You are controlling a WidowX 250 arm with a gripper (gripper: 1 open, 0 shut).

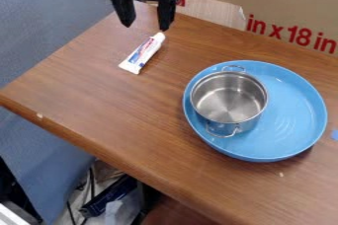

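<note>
My black gripper (145,17) hangs open at the top of the view, above and behind a white toothpaste tube (141,53), with nothing between its fingers. The tube lies diagonally on the wooden table (93,101). To the right, a steel pot (228,102) with handles sits on a blue plate (294,113).
A cardboard box (284,7) with red print stands along the back. The left and front left of the tabletop are clear. Beyond the table's left edge are a grey-blue surface (40,32) and assorted items below.
</note>
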